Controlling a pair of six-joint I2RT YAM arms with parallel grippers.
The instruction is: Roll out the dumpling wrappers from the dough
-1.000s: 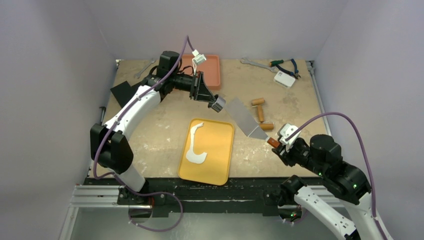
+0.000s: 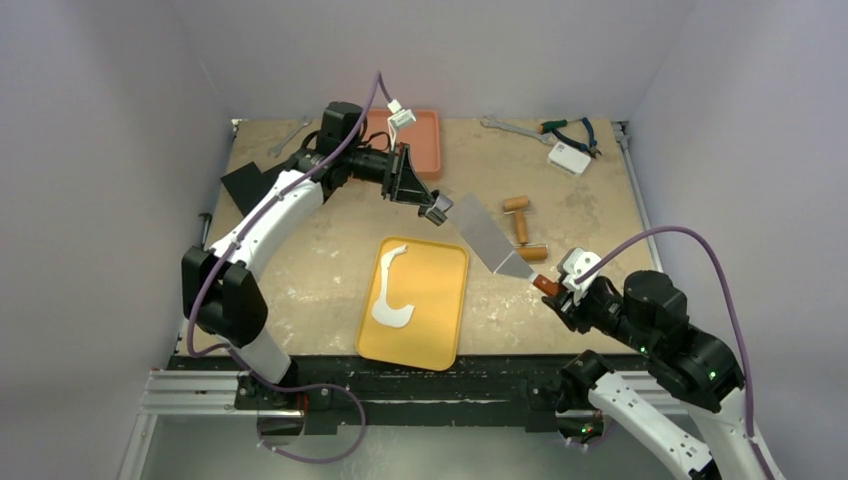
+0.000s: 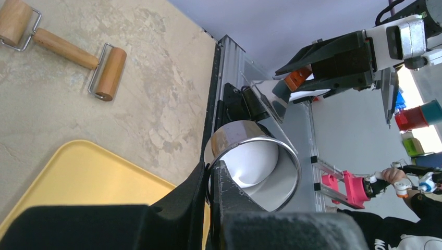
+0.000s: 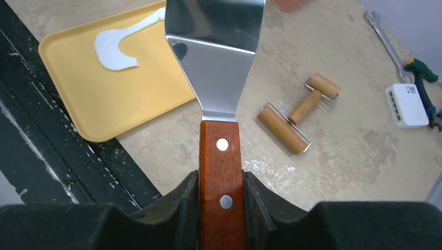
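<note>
My left gripper is shut on the thin rim of a metal cup (image 3: 234, 133), white inside, held over the table above the yellow tray (image 2: 430, 300). My right gripper is shut on the wooden handle of a metal scraper (image 4: 213, 78), its blade reaching toward the cup in the top view. A white strip of what looks like dough (image 4: 112, 49), hooked at one end, lies on the tray. Double-ended wooden rollers (image 4: 284, 130) lie on the table right of the tray.
A pink tray (image 2: 425, 130) is at the back, partly under my left arm. A wrench (image 2: 510, 127), pliers (image 2: 580, 140) and a white box (image 2: 568, 160) lie at the back right. Black sheets (image 2: 240, 187) lie at the left. The front right of the table is fairly clear.
My left gripper and cup have shifted very slightly. The scraper and everything on the table look unchanged.
</note>
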